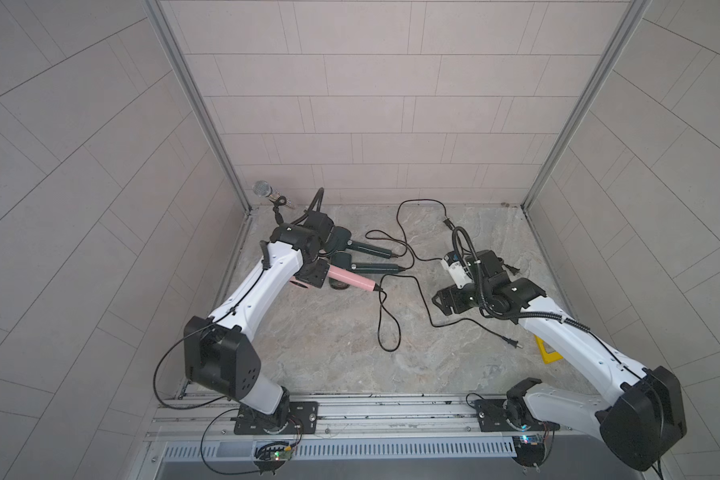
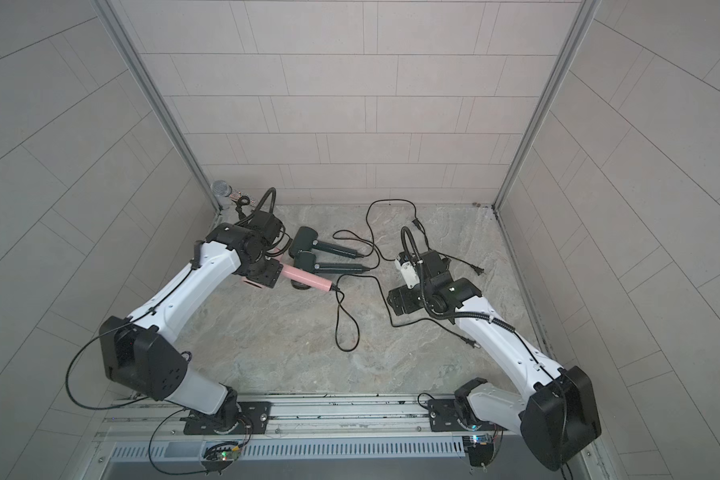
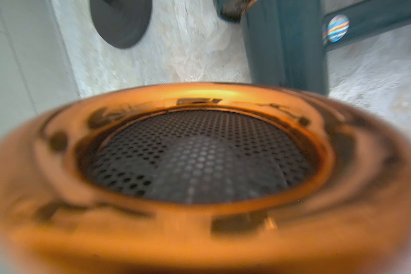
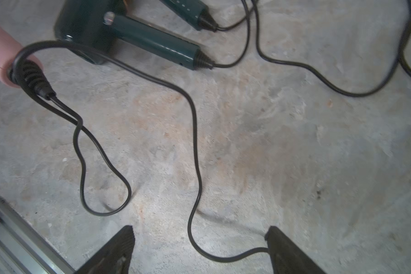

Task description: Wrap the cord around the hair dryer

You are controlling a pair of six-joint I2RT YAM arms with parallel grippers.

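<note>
A pink hair dryer [image 1: 352, 278] [image 2: 304, 274] is raised at the left-middle with my left gripper [image 1: 312, 272] shut on its head; its copper rim [image 3: 205, 237] fills the left wrist view, hiding the fingers. Its black cord [image 4: 195, 137] drops from the handle's end [image 4: 6, 64], loops on the table and runs right to a plug [image 1: 512, 341]. My right gripper stands part open above that cord, nothing visibly between its fingers.
Two dark green hair dryers [image 4: 150, 41] [image 1: 372, 249] lie behind, their cords snaking toward the back right. A microphone stand [image 1: 262, 189] stands back left, partly hidden by my left arm. A yellow object [image 1: 550, 352] lies at the right edge. Front middle table is fairly clear.
</note>
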